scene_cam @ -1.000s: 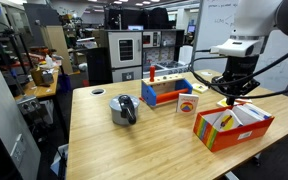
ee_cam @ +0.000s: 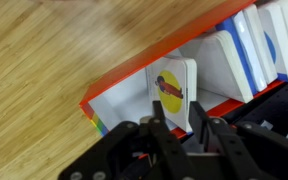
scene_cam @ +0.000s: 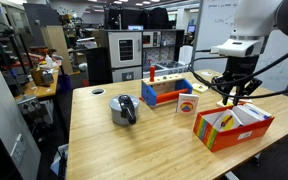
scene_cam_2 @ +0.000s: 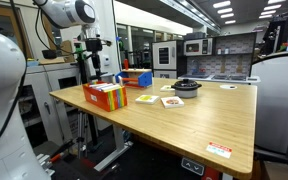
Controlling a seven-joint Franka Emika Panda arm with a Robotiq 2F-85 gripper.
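A red open box (scene_cam: 246, 139) with a multicoloured side stands at the table's right end in exterior view 1. Several white cards or booklets are in it. One white card (ee_cam: 168, 79) with a yellow disc and a reddish drawing lies in the middle part of the box in the wrist view. Above the box, my gripper (scene_cam: 232, 101) points down. In the wrist view its dark fingers (ee_cam: 156, 122) are apart, near the lower edge of that card. Whether they touch the card is hard to see, and nothing is clearly gripped.
A grey pot (scene_cam: 123, 112) with a black handle sits left of the box. A white card (scene_cam: 186, 104) with a colourful print and a blue-and-red rack (scene_cam: 165, 97) are behind the box. The table's front left is clear.
Over the last second the arm and gripper stay almost in place above the box. The box and other objects look unmoved.
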